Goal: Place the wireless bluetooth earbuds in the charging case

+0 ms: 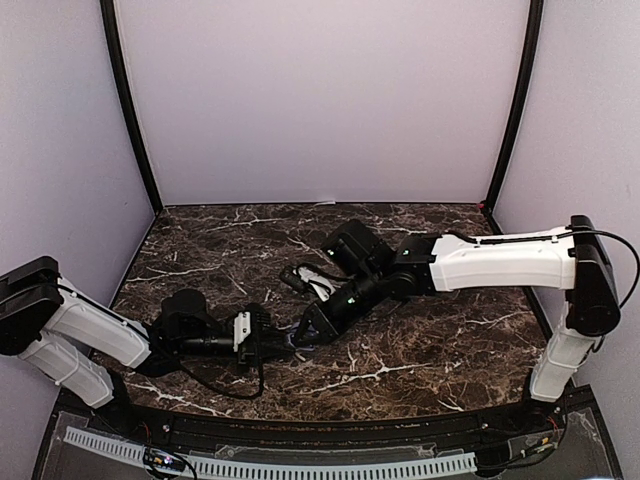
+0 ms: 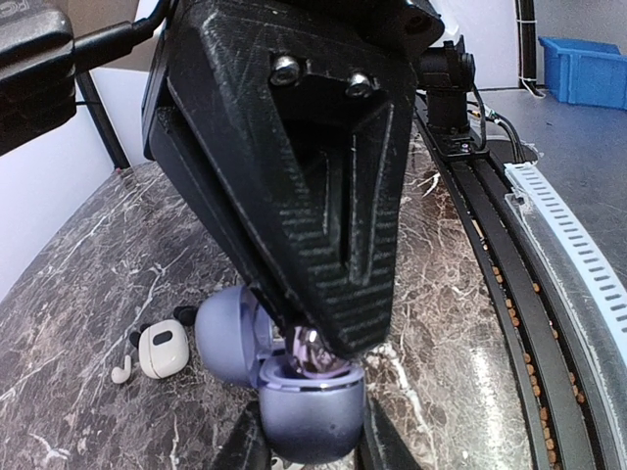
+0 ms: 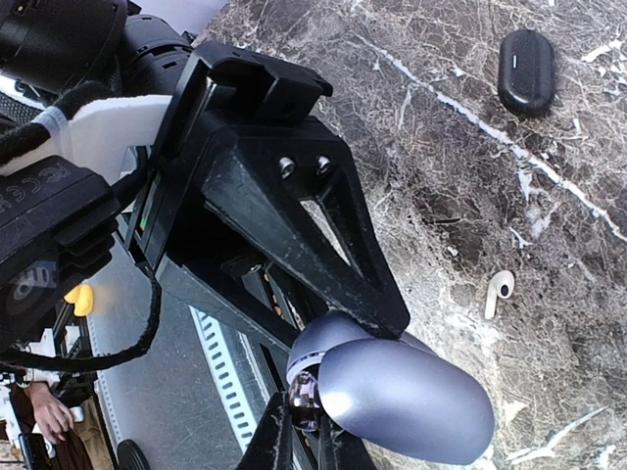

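In the left wrist view a glossy lilac charging case is held low, its lid (image 2: 223,335) raised and its rounded base (image 2: 312,419) between the fingers of my left gripper. A shiny purple earbud (image 2: 315,351) sits at the opening of the base, under a tip of my right gripper, which hides part of it. The right wrist view has that earbud (image 3: 305,399) between the fingertips of my right gripper, right against the case (image 3: 407,399). How deep it sits in its slot is hidden. From above, both grippers meet closely and cover most of the case.
Lying on the dark marbled table are a white earbud case (image 2: 163,350), a loose white earbud (image 3: 500,292) and a black oval case (image 3: 526,71). A slotted white strip (image 1: 270,467) runs along the front edge. The table's back area is bare.
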